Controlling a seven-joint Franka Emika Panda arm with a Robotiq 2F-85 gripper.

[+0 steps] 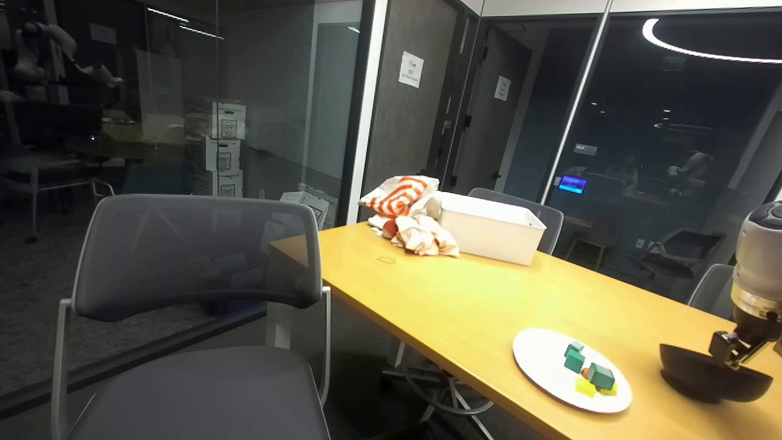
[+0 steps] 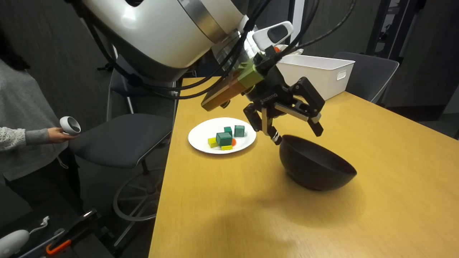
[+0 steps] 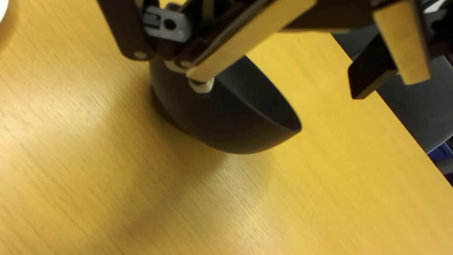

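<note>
A black bowl is on the table, its mouth facing up and its rim sloping in both exterior views; whether its base rests flat, I cannot tell. My gripper stands open above the bowl's far-left rim. One finger overlaps the near side of the bowl in the wrist view; contact is unclear. The other finger is well apart from it, with bare table between. On the white plate lie several green blocks, yellow pieces and something orange-red.
Farther back on the table are a white bin and a crumpled white-and-orange bag. A person stands beyond the table's left side in the second exterior view. Table in front of the bowl is clear.
</note>
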